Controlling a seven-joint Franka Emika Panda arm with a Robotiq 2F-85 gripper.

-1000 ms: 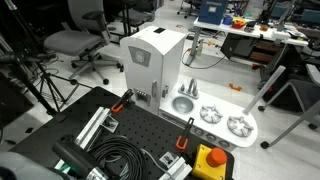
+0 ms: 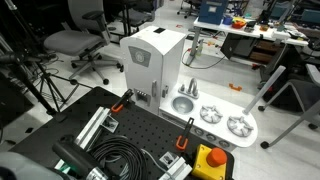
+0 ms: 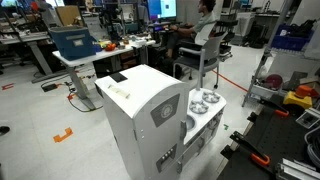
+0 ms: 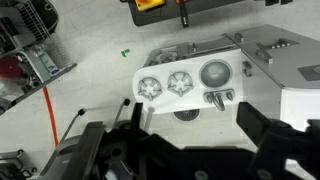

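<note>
A white toy kitchen has a tall cabinet [image 2: 155, 62] at one end and a low counter beside it. The counter holds a grey round sink [image 4: 214, 73], a faucet [image 4: 215, 99] and two round burners [image 4: 149, 87]. Both exterior views show the cabinet standing upright with its front door shut. In the wrist view my gripper hangs above the counter's faucet side, its dark fingers spread apart. Nothing shows between them. Neither exterior view shows the gripper.
A black table [image 2: 140, 138] borders the kitchen, carrying coiled cables [image 2: 120, 158], orange-handled clamps [image 2: 183, 143] and a yellow box with a red button [image 2: 211, 161]. Office chairs and desks stand farther back. The counter top is clear of loose objects.
</note>
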